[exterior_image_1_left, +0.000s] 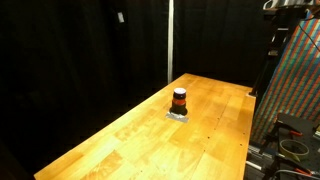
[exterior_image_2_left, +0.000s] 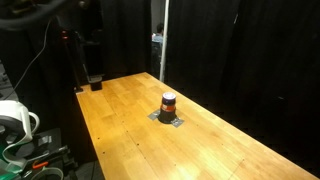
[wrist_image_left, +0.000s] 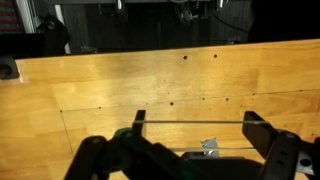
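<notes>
A dark cylinder with an orange-red band and a pale top (exterior_image_1_left: 179, 99) stands upright near the middle of the wooden table. Flat silvery pieces (exterior_image_1_left: 177, 117) lie at its foot; exterior view 2 shows the same dark cylinder (exterior_image_2_left: 168, 108). At the bottom of the wrist view, my gripper has its black fingers wide apart, above the table. Two thin straight lines span the gap between them; what they are, I cannot tell. A small silvery patch (wrist_image_left: 210, 147) shows through that gap, while the cylinder itself does not show clearly there.
Most of the wooden table (exterior_image_1_left: 120, 145) is bare. Black curtains (exterior_image_1_left: 80, 60) hang behind it. Clamps and cables (exterior_image_1_left: 292, 148) crowd the floor area at the right. A small dark box (exterior_image_2_left: 95, 83) sits by the far left table edge.
</notes>
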